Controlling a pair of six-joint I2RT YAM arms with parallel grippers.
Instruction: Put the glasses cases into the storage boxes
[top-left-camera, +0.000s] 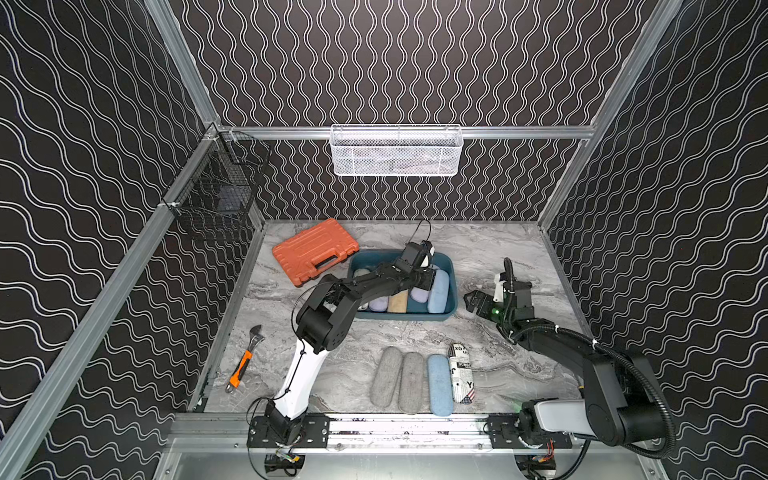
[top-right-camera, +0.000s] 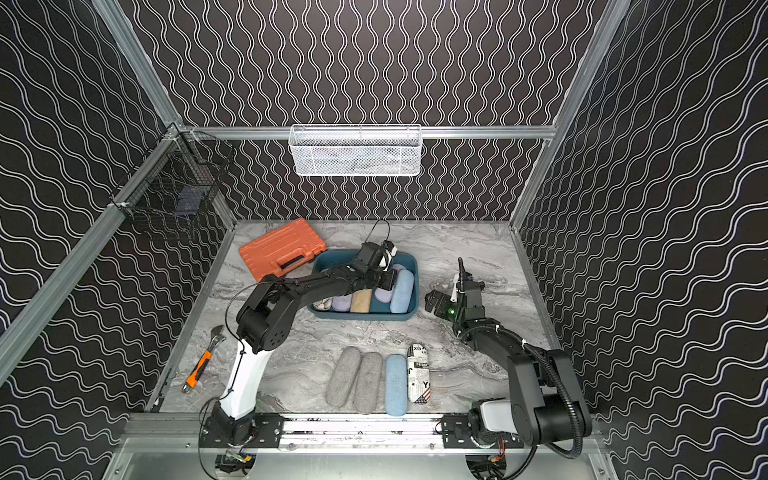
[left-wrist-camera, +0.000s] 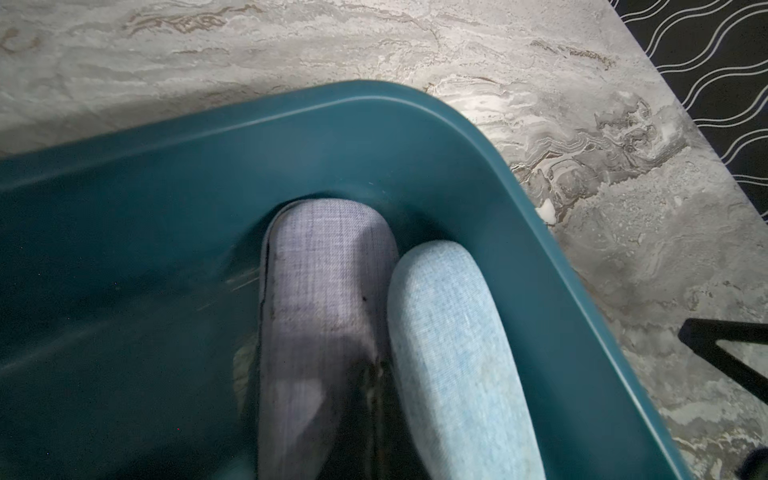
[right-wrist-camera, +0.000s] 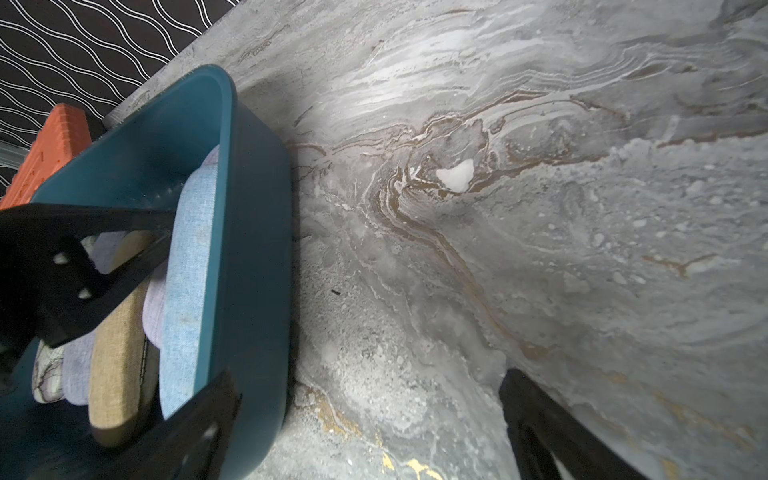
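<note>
A teal storage box (top-left-camera: 376, 314) holds several glasses cases. At its right end lie a light blue case (left-wrist-camera: 460, 352) and, beside it, a purple case (left-wrist-camera: 320, 264); a tan case (right-wrist-camera: 116, 368) and others lie further left. Over these right-hand cases is my left gripper (top-left-camera: 428, 277), shut, with nothing visible between its fingers; the right wrist view shows its black finger (right-wrist-camera: 120, 220) just above the box's contents. My right gripper stands open and empty over the tabletop, right of the box. On the front table lie two grey cases (top-left-camera: 386, 376), a blue case (top-left-camera: 440, 384) and a newspaper-print case (top-left-camera: 461, 372).
An orange tool case (top-left-camera: 315, 251) lies close to the box's left back corner. Left of the front cases is an orange-handled wrench (top-left-camera: 243, 360). A white wire basket (top-left-camera: 396, 152) hangs on the back wall, a black one (top-left-camera: 224, 188) on the left. The table's back right is clear.
</note>
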